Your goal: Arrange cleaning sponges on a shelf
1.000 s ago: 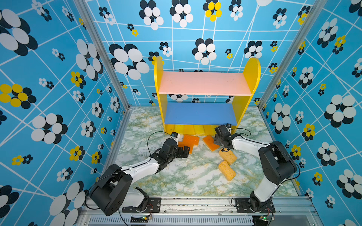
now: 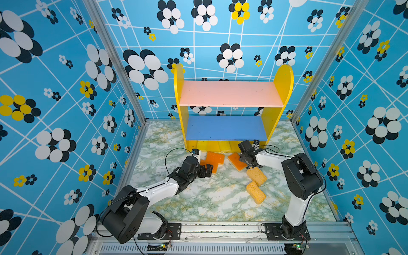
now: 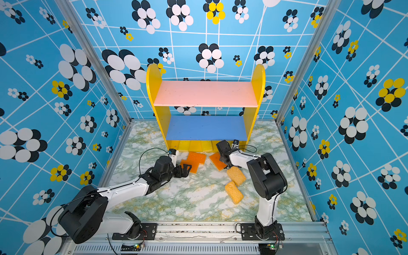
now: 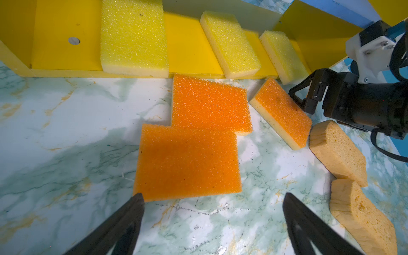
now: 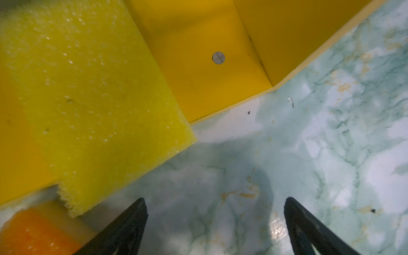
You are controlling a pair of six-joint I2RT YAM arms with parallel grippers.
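Note:
Three yellow sponges lie on the bottom board of the shelf: a left one (image 4: 134,36), a middle one (image 4: 230,42) and a right one (image 4: 284,55), whose front end sticks out past the board's edge. Before the shelf, two orange sponges overlap, a rear one (image 4: 210,104) and a front one (image 4: 189,161). A third orange sponge (image 4: 284,111) lies to their right. Two tan sponges (image 2: 256,175) (image 2: 255,193) rest nearer the front. My left gripper stands open and empty in front of the overlapping pair. My right gripper, open and empty, is by the right yellow sponge.
The blue middle board (image 2: 225,128) and pink top board (image 2: 231,93) of the shelf are bare. Yellow side panels (image 2: 182,106) bound it. Marble tabletop (image 2: 157,148) is clear at left and in the front middle.
My right arm has shifted a little to the left, its gripper moving slightly toward the third orange sponge. The left arm has hardly moved, and the sponges look unmoved.

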